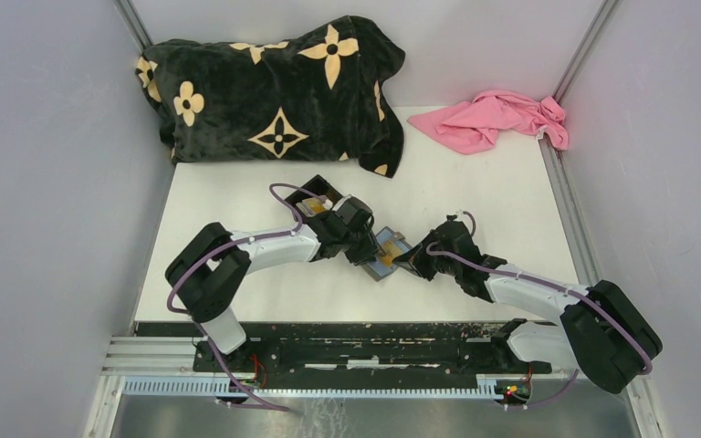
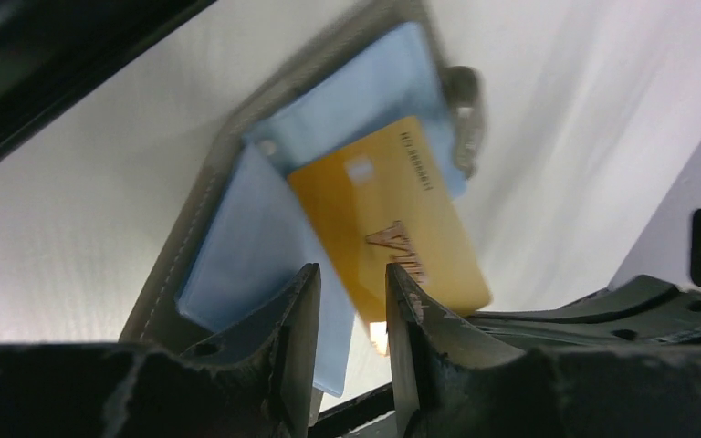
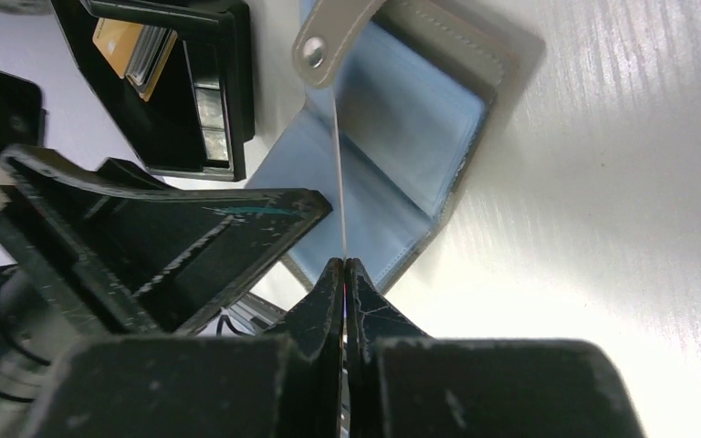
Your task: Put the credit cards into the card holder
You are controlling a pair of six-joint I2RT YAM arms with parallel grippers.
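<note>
The open card holder (image 1: 381, 269), grey with light blue pockets (image 3: 402, 128), lies mid-table between my grippers. An orange card (image 2: 392, 219) is held up over it by my right gripper's tips in the left wrist view. My left gripper is over the holder, fingers part open beside the card's lower edge; I cannot tell that anything is between them. My right gripper is shut at the holder's right side, its tips gripping a thin pale edge, the card seen edge-on.
A black tray (image 3: 235, 91) with more cards stands behind the left arm. A dark patterned blanket (image 1: 265, 82) and pink cloth (image 1: 479, 123) lie at the back. The front right table is clear.
</note>
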